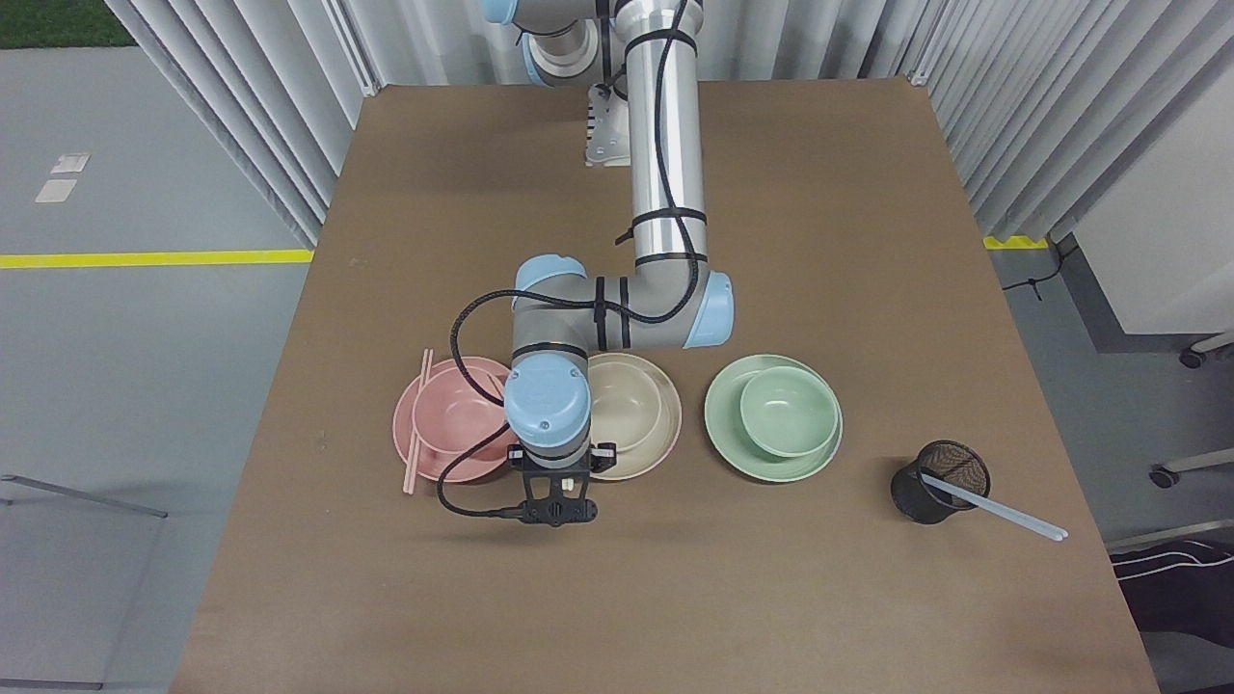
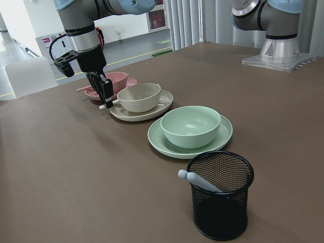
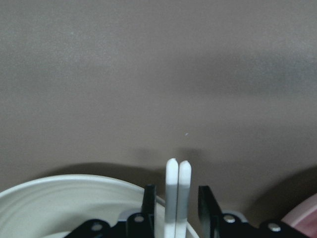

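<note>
My gripper (image 2: 106, 101) is down at the left edge of the cream plate (image 2: 142, 116) with the cream bowl (image 2: 139, 101) on it. In the wrist view a pair of white chopsticks (image 3: 177, 198) lies between my open fingers, with a gap showing beside them. The pink bowl (image 1: 445, 411) on its pink plate, with pink chopsticks (image 1: 416, 428), is on one side; the green bowl (image 1: 787, 411) on its green plate (image 1: 735, 445) is on the other.
A black mesh cup (image 1: 925, 497) holding light chopsticks (image 1: 1006, 514) stands at the right. The near and far parts of the table (image 1: 636, 601) are clear.
</note>
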